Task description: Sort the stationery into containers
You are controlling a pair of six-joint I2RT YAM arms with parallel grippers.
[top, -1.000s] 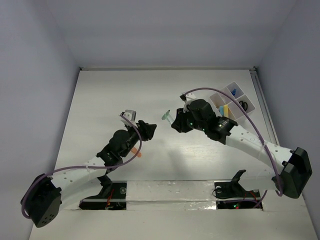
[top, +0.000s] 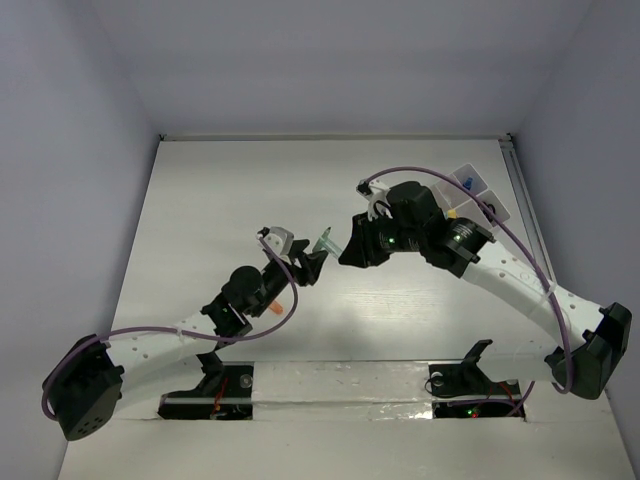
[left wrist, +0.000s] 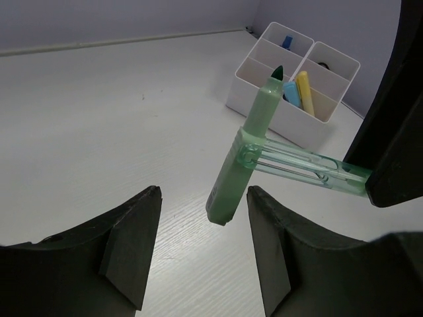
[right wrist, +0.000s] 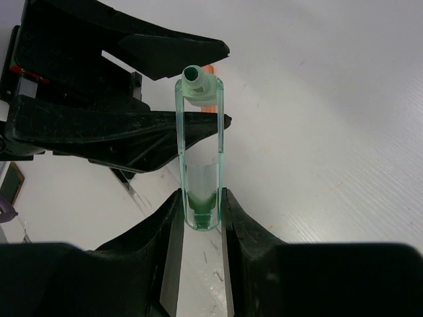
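Note:
A pale green pen-like item (left wrist: 231, 175) with a dark tip and clear green body is held crosswise in the air by my right gripper, which is shut on it. My left gripper is part open around the item's lower end in its wrist view, apparently not closed on it; in the top view the two grippers meet near the middle. An orange item (top: 275, 307) lies on the table under the left arm.
A white divided container (left wrist: 264, 72) at the back right holds a blue item (left wrist: 287, 42), a yellow item (left wrist: 305, 92), a light blue item and something black. The back and left of the table are otherwise clear.
My left gripper has moved right toward the green item. My right gripper has shifted slightly left and toward the front, still carrying it.

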